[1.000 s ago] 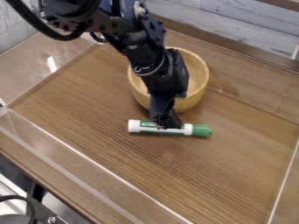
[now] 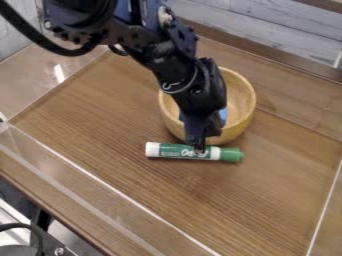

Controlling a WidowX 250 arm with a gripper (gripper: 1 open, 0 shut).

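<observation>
A white marker with green label and green cap [image 2: 223,155] lies crosswise on the wooden table [image 2: 134,190]. Just behind it is a round tan bowl [image 2: 241,100] with something blue inside. My black gripper [image 2: 199,142] hangs down in front of the bowl, its tips just over the marker; it is shut, and whether it touches the marker is unclear. The arm hides much of the bowl.
A white wooden wall [image 2: 281,25] runs along the back. The table is clear at the front, left and right; black cables show at the lower left corner.
The gripper has shifted slightly over the last second, while the marker stays nearly in place.
</observation>
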